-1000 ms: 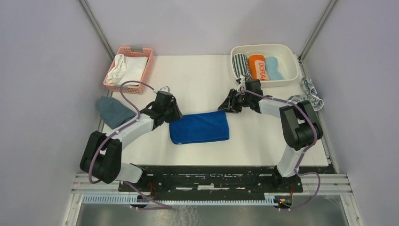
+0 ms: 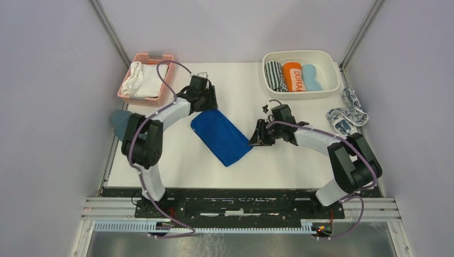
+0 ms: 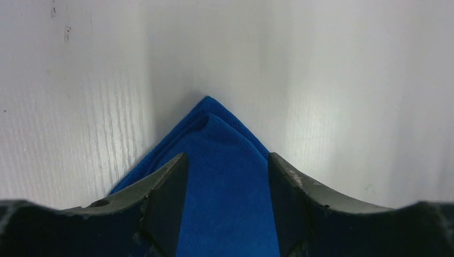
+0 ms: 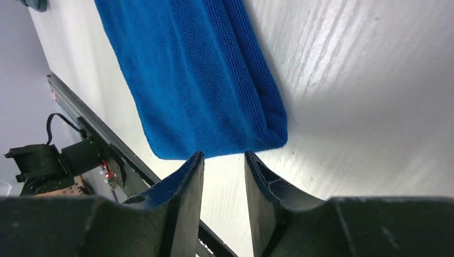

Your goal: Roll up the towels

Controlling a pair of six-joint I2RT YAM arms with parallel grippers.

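Observation:
A folded blue towel (image 2: 222, 138) lies diagonally on the white table, running from upper left to lower right in the top view. At its upper corner my left gripper (image 2: 213, 109) stands open; the left wrist view shows the towel's layered corner (image 3: 211, 126) ahead of and below the parted fingers (image 3: 170, 201). My right gripper (image 2: 254, 144) is at the towel's right corner. Its fingers (image 4: 187, 201) are part open with nothing between them, and the towel's short folded end (image 4: 270, 128) lies just beyond their tips.
A cream bin (image 2: 273, 95) at the back right holds several rolled towels. White cloths fill a pink basket (image 2: 124, 98) at the back left. A grey-blue cloth (image 2: 119, 120) lies at the left edge, a patterned one (image 2: 342, 118) at the right. The table's back middle is clear.
The blue towel has turned clockwise from nearly level to diagonal. My left gripper has moved up and right, my right gripper down and slightly left.

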